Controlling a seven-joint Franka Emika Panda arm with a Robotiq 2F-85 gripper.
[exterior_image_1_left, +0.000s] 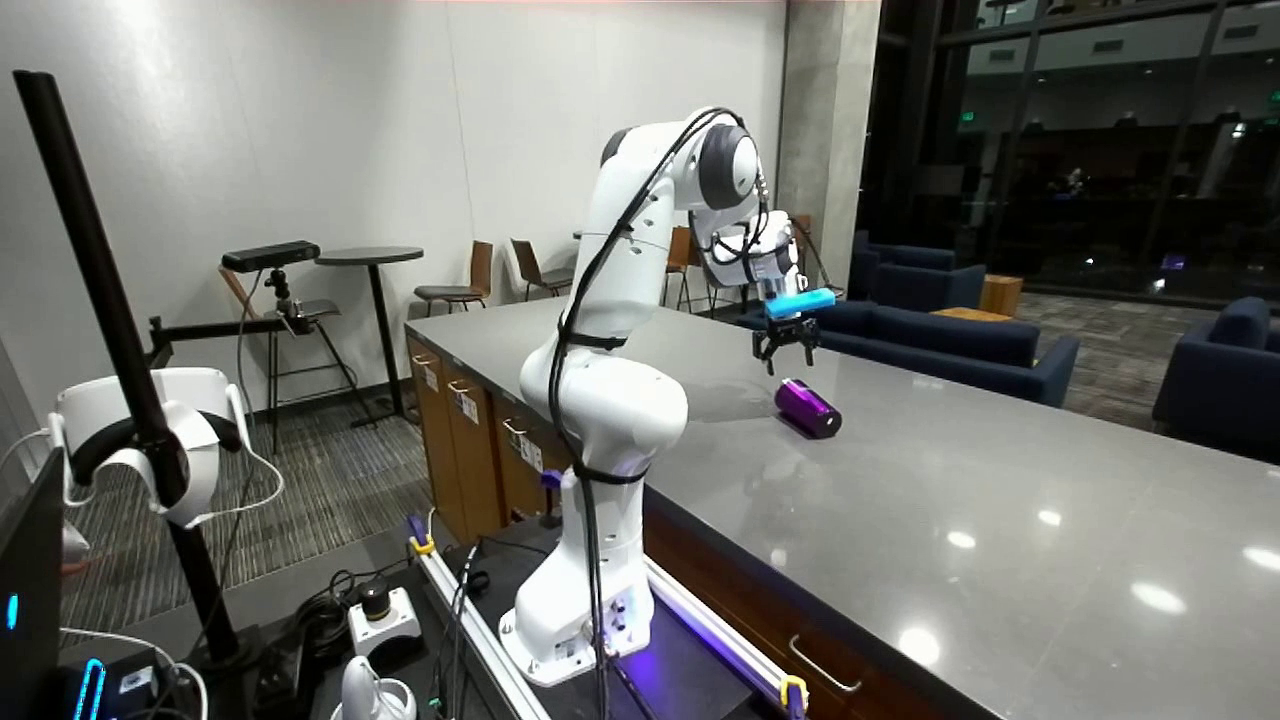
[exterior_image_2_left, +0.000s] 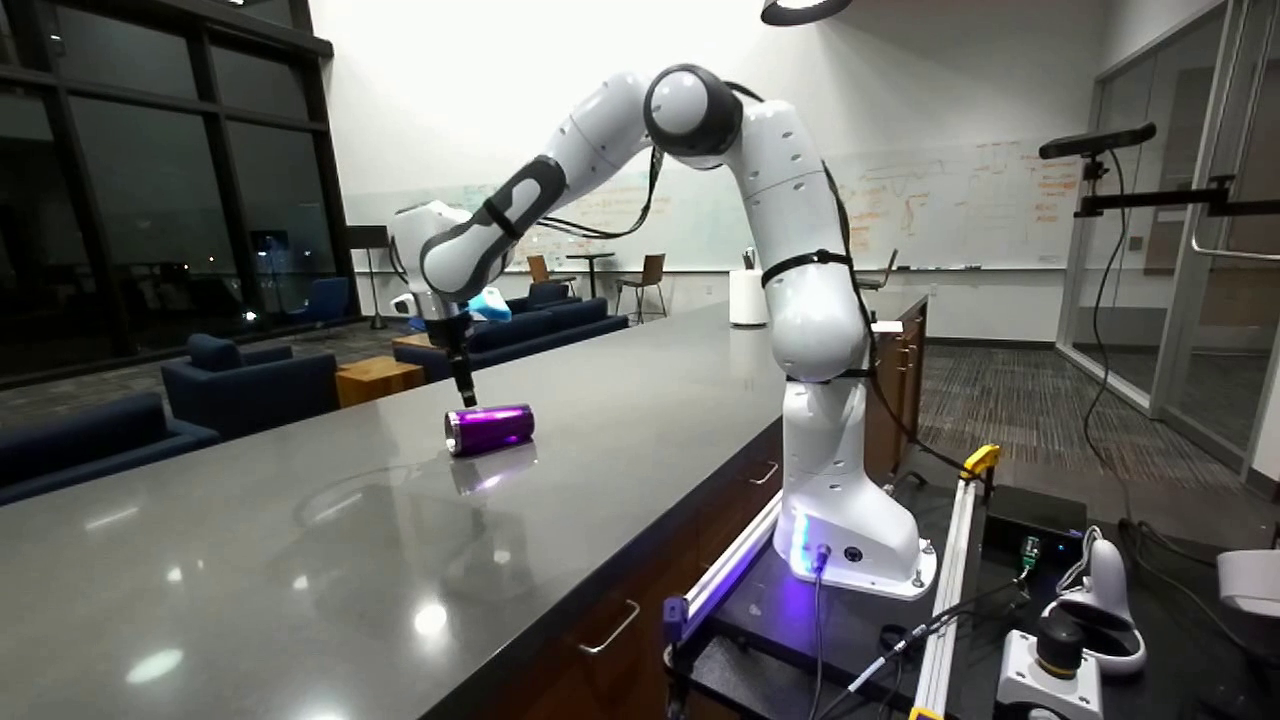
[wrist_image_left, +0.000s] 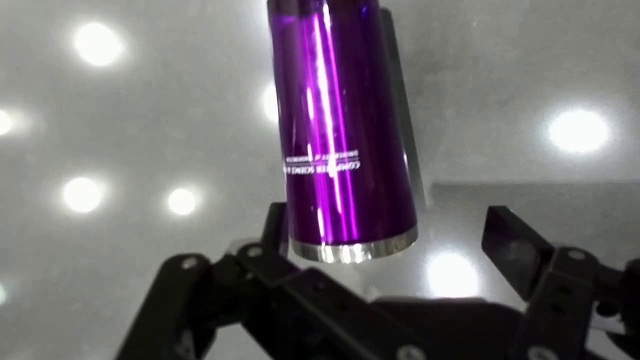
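Observation:
A shiny purple tumbler (exterior_image_1_left: 807, 409) with a silver rim lies on its side on the grey counter (exterior_image_1_left: 960, 504). Exterior view 2 shows the tumbler (exterior_image_2_left: 489, 428) with its silver end to the left. My gripper (exterior_image_1_left: 787, 360) is open above and beside it, toward the far side of the counter. From the wrist, the silver end of the tumbler (wrist_image_left: 342, 156) appears close to the left finger, while bare counter separates it from the right finger (wrist_image_left: 519, 252). Whether the left finger touches the tumbler I cannot tell. Nothing is held between the fingers.
Wide bare counter surrounds the tumbler on the near side and to both sides. A white cylindrical container (exterior_image_2_left: 747, 298) stands farther along the counter. Dark blue sofas (exterior_image_1_left: 948, 348) are beyond the counter's far edge.

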